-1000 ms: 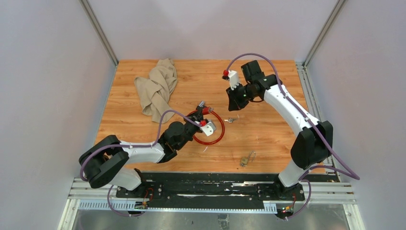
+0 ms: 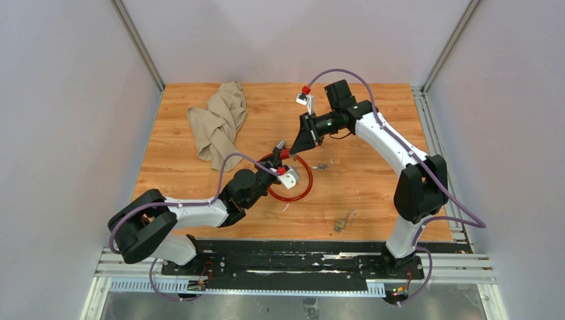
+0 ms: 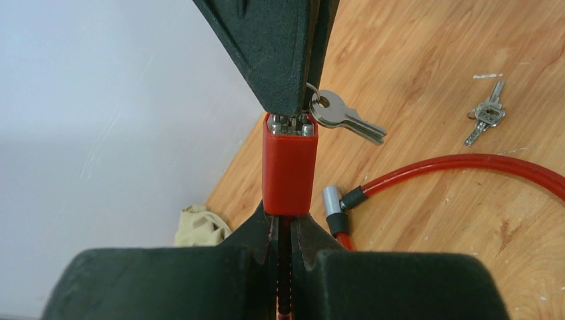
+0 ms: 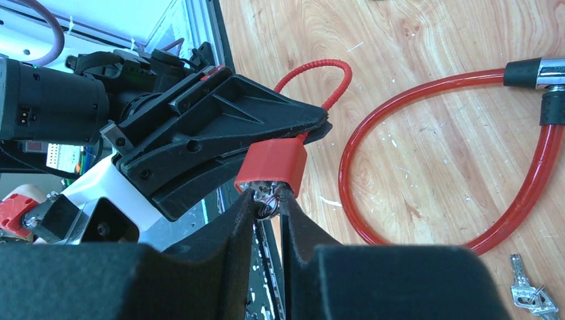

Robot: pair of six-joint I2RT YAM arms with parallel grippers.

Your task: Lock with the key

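A red padlock body (image 3: 288,170) with a thin red cable is held upright by my left gripper, shut on it. My right gripper is at the lock's metal top, its fingertips around a key ring there; how far they are closed I cannot tell. A silver key (image 3: 343,119) hangs beside those fingertips in the left wrist view. A thick red cable lock (image 4: 356,147) lies looped on the table below, and a separate bunch of keys (image 4: 530,297) lies right of it.
A beige cloth (image 2: 216,123) lies at the back left. A small brass padlock (image 2: 341,223) lies near the front edge. The wooden table (image 2: 373,193) is otherwise largely clear at the right.
My right gripper has moved left from over the table onto the top of the lock in my left gripper. The left arm has stayed in place.
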